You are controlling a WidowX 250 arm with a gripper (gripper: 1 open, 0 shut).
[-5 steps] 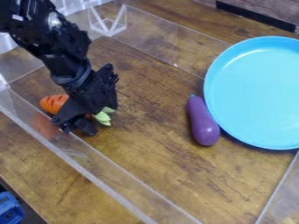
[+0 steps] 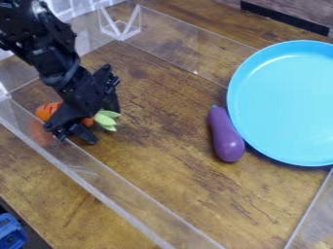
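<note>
My black gripper [image 2: 81, 122] is low at the left, over an orange carrot [image 2: 50, 110] with a pale green top [image 2: 107, 120] that lies on the wooden table [image 2: 169, 195]. The fingers reach down around the carrot's middle; whether they are closed on it is hard to tell. A purple eggplant [image 2: 225, 134] lies at the centre right, beside a large light blue plate [image 2: 279, 102].
Clear plastic walls [image 2: 117, 199] border the work area, one running just left of the carrot. A blue object [image 2: 8, 231] sits outside at the lower left. The table's middle is clear.
My gripper has moved slightly left along the carrot, and more of the green top now shows to its right.
</note>
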